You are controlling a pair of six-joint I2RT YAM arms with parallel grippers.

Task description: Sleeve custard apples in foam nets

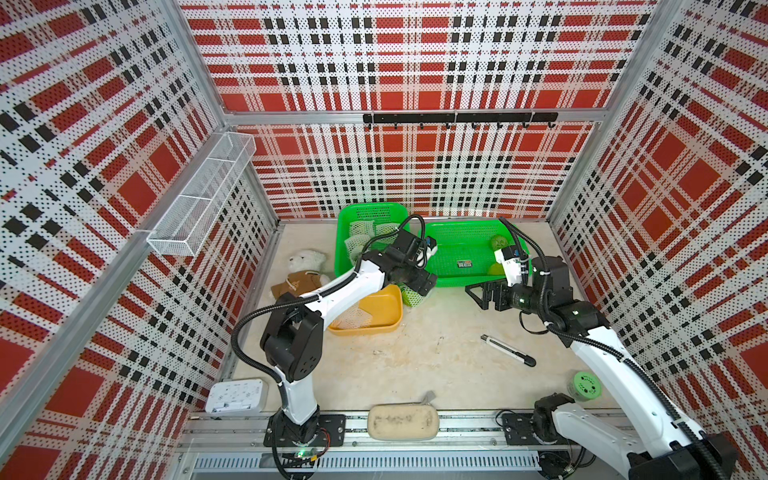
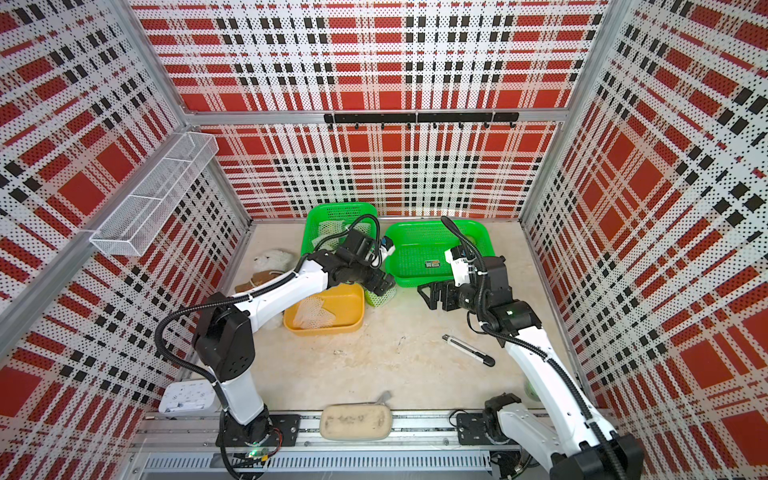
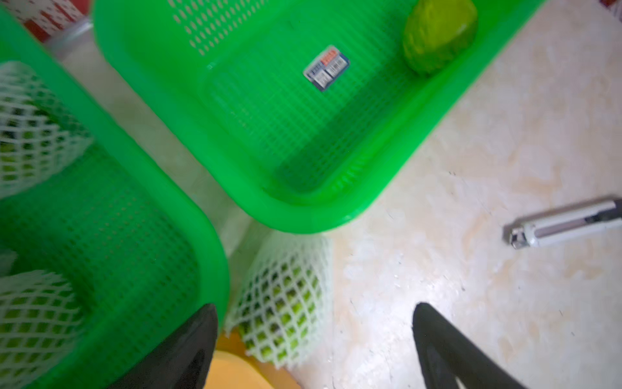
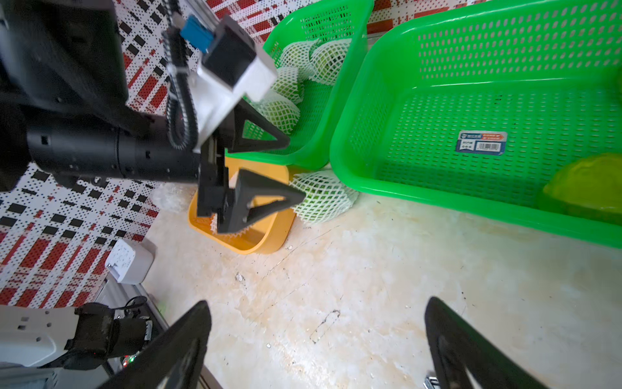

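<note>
A custard apple in a white foam net [image 3: 282, 304] lies on the table, in the nook between the two green baskets and the orange bin, outside all of them. Above it my left gripper stands open with nothing between its fingers. The left green basket [image 4: 311, 139] holds several netted fruits [image 4: 330, 61]. In the right green basket [image 2: 416, 276] sit bare custard apples, one of them yellow-green [image 4: 586, 184]. My right gripper is open and empty over the bare table, in front of the right basket.
The orange bin [image 1: 384, 321] holds foam nets [image 1: 352, 316]. A white cutter [image 1: 508, 350] lies on the right of the table. A plush toy [image 1: 306, 261] sits at the far left. At the front middle of the table, a beige thing lies along the edge.
</note>
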